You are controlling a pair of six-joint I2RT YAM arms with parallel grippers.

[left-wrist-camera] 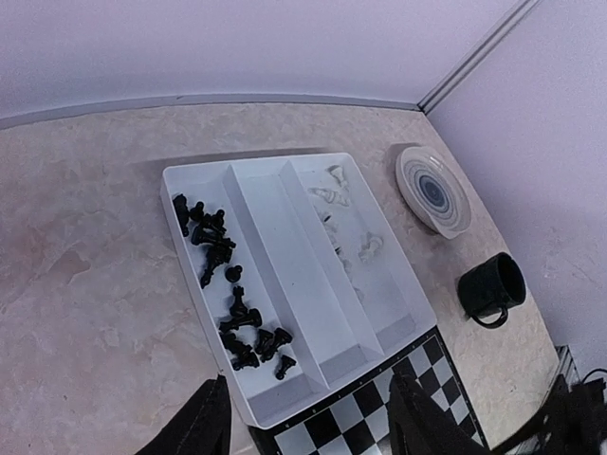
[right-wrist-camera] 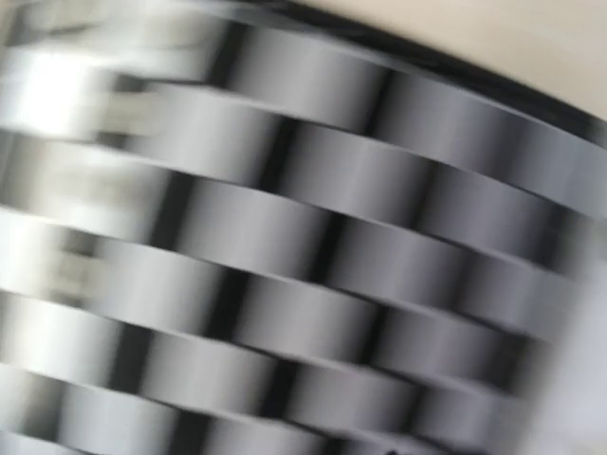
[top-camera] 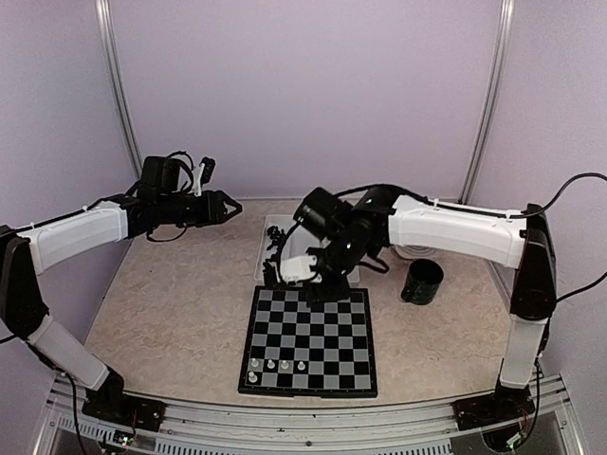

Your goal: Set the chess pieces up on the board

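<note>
The chessboard (top-camera: 327,332) lies at the front, with several white pieces (top-camera: 285,365) standing upright along its near left part. Behind it, the white tray (left-wrist-camera: 294,246) holds jumbled black pieces (left-wrist-camera: 213,237) in its left compartment and white pieces (left-wrist-camera: 330,195) in the right one. Well left of the tray, my left gripper (top-camera: 235,209) hangs open and empty. My right gripper (top-camera: 318,284) is over the board's far edge and the tray's near end, open, smeared by motion; no piece shows in it. Blur covers the right wrist view of the board (right-wrist-camera: 256,227).
A black mug (left-wrist-camera: 491,289) and a round clear lid (left-wrist-camera: 433,192) stand right of the tray. The right arm crosses above that side. Bare table (top-camera: 180,303) stretches left of the board.
</note>
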